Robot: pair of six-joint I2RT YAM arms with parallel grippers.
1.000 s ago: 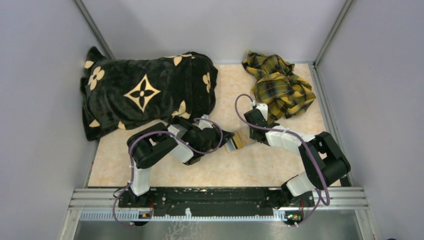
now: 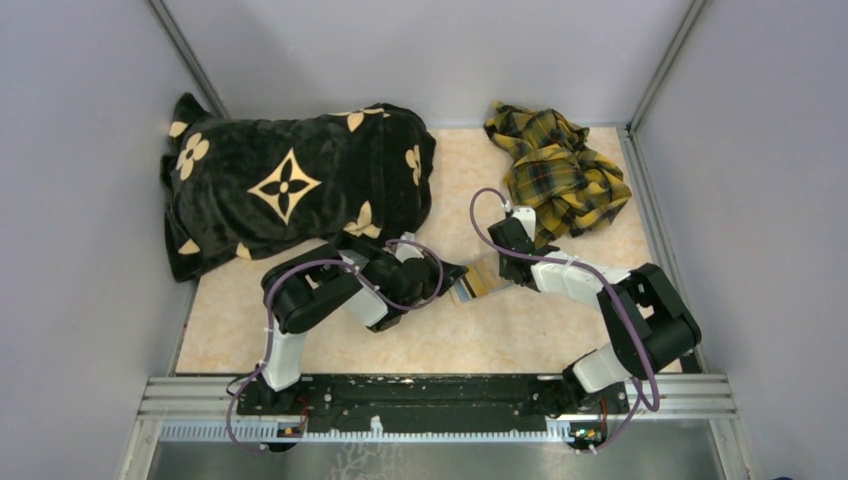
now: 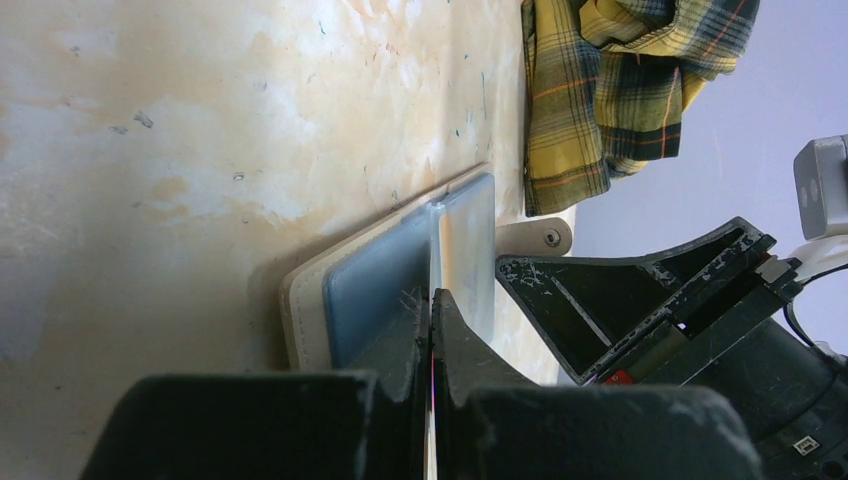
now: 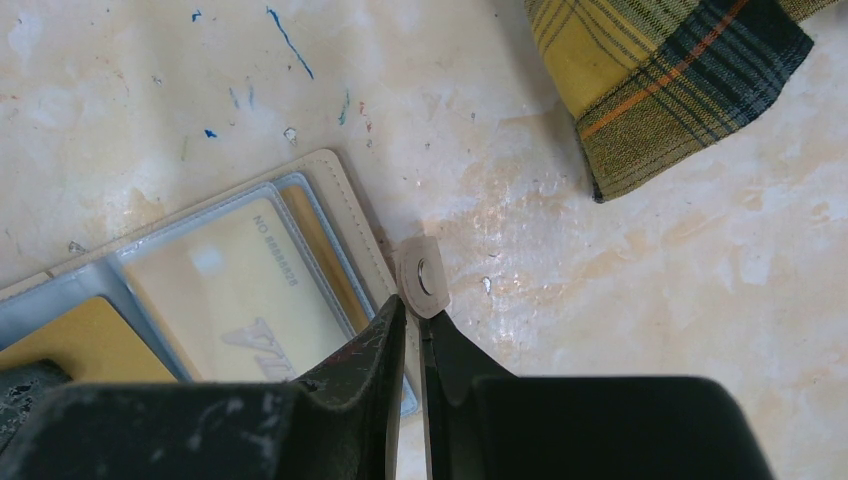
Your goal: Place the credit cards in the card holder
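Observation:
The cream card holder [image 4: 335,180] lies unfolded on the table, with clear pockets. Its right pocket holds a pale card [image 4: 235,290]; a golden strip [image 4: 325,240] shows beside it. My right gripper is shut on the holder's snap tab [image 4: 422,277]. A gold card [image 4: 90,345] with a dark stripe, clear in the top view, stands over the holder's middle. My left gripper is shut on that card, which appears edge-on as a thin line between the fingers. How far the card reaches into a pocket cannot be told.
A crumpled yellow-and-black plaid cloth [image 2: 560,170] lies behind my right gripper. At the back left spreads a large black blanket [image 2: 300,185] with cream flowers. Bare table [image 2: 460,345] shows in front of the holder.
The left forearm has shifted slightly, while its gripper stays near the gold card. My right arm and the holder look unmoved.

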